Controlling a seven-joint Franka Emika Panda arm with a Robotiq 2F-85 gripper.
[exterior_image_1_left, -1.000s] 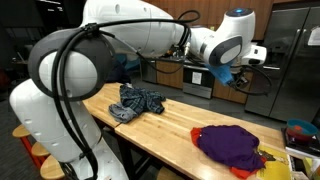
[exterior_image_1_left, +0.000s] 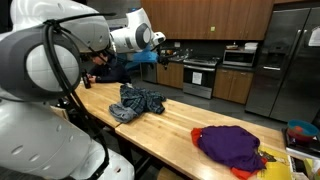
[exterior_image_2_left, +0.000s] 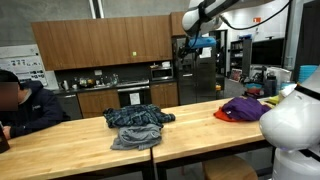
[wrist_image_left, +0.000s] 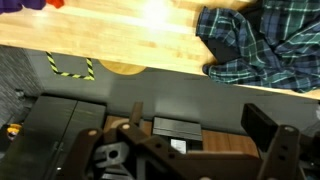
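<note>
My gripper stands open and empty, its two dark fingers wide apart along the bottom of the wrist view. It hangs high in the air, well clear of the table. A dark plaid cloth (wrist_image_left: 270, 48) lies crumpled at upper right in that view; exterior view 2 shows the same dark cloth (exterior_image_2_left: 140, 116) behind a grey cloth (exterior_image_2_left: 138, 138). Toward the other end of the table, a purple cloth (exterior_image_1_left: 232, 146) is heaped over a red cloth (exterior_image_1_left: 240, 172), with yellow fabric (exterior_image_1_left: 274, 156) beside it.
Bare wooden tabletop (exterior_image_1_left: 172, 130) separates the two cloth groups. A blue bowl-like item (exterior_image_1_left: 302, 130) sits near the right edge. Somebody in dark clothing (exterior_image_2_left: 32, 105) is at the table's left in exterior view 2. Kitchen cabinets, an oven (exterior_image_1_left: 199, 78) and a fridge stand behind.
In exterior view 1 the arm has swung leftward, from over the purple cloth's side toward the dark cloth's side. The cloths look unmoved.
</note>
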